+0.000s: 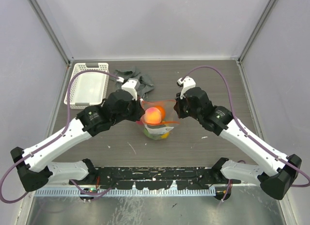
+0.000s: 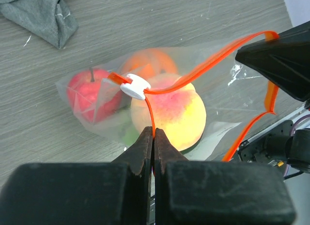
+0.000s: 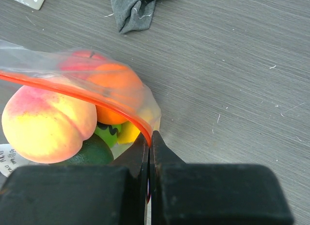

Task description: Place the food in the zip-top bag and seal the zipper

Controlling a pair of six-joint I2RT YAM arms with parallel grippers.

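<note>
Between my two grippers hangs the clear zip top bag (image 2: 220, 97), its orange zipper strip (image 2: 213, 63) spread apart at the mouth. Inside it lie a peach (image 1: 153, 115), an orange (image 3: 116, 87), a red apple (image 2: 92, 94), a dark green avocado (image 3: 89, 152) and something yellow (image 3: 128, 133). My left gripper is shut on the left end of the bag's rim, just below the white slider (image 2: 135, 86). At the opposite end, my right gripper is shut on the orange rim. The bag's underside is hidden.
An empty white basket (image 1: 71, 92) stands at the back left. Beside it a grey cloth (image 1: 144, 83) lies crumpled on the table. The table right of the bag is clear, apart from small scraps.
</note>
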